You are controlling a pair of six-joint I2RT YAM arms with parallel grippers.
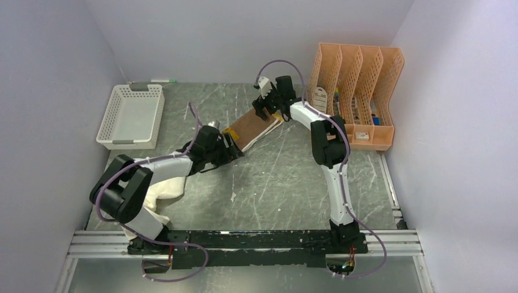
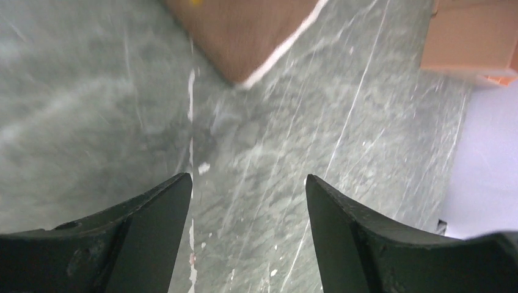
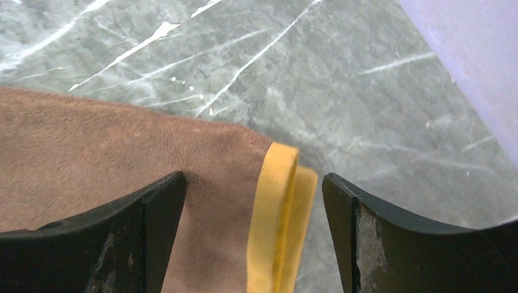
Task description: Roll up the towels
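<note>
A folded brown towel (image 1: 249, 128) with yellow ends and a white edge lies slanted across the back middle of the table. At its near left end, in the top view, my left gripper (image 1: 234, 147) is open; a brown corner (image 2: 244, 58) shows ahead of its fingers in the left wrist view, with bare table between them. My right gripper stands with its fingers apart at the far right end. The yellow end band (image 3: 269, 207) shows between those fingers, the left one over the brown cloth and the right one beyond the edge. Nothing is gripped.
Cream-white cloths (image 1: 166, 190) lie at the left front, partly under my left arm. An empty white basket (image 1: 104, 131) stands at the back left. On the right is an orange divided rack (image 1: 382, 135) holding small items. The table's middle front is clear.
</note>
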